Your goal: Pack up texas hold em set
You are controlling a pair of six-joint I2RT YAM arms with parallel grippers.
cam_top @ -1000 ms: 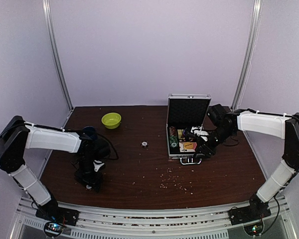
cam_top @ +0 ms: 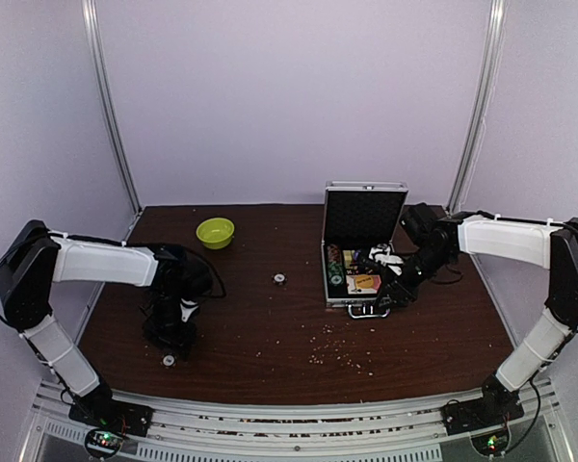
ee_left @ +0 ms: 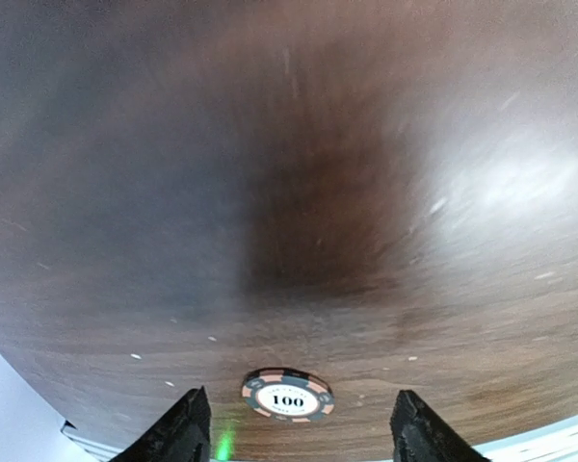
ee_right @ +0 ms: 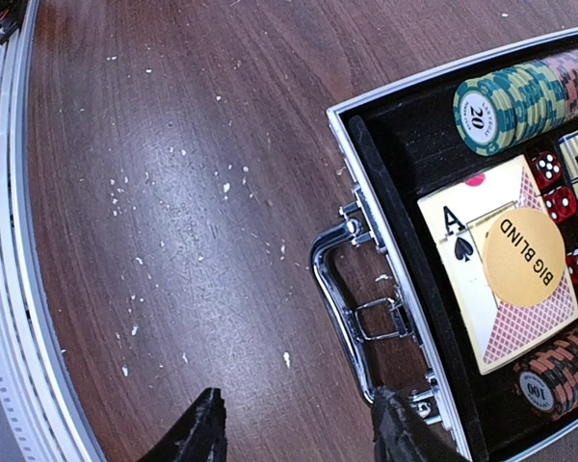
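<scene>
One black-and-orange chip (ee_left: 288, 395) marked 100 lies flat on the table near its front left. My left gripper is open above the table, the chip between its fingers in view but not gripped. A second chip (cam_top: 279, 279) lies mid-table. The case (cam_top: 371, 250) stands open at the right, lid up. In it are green chips (ee_right: 501, 108), dark chips (ee_right: 559, 375), an ace card (ee_right: 458, 255), a yellow BIG BLIND disc (ee_right: 525, 257) and red dice (ee_right: 559, 203). By the case handle (ee_right: 339, 298), my right gripper is part open, nothing between its fingers.
A green bowl (cam_top: 215, 233) stands at the back left. Small pale flecks (cam_top: 332, 346) are scattered on the table in front of the case. The table's middle and front are otherwise clear.
My left gripper has drawn back a little from the front edge, so the front left chip shows more from above. The right arm looks unmoved.
</scene>
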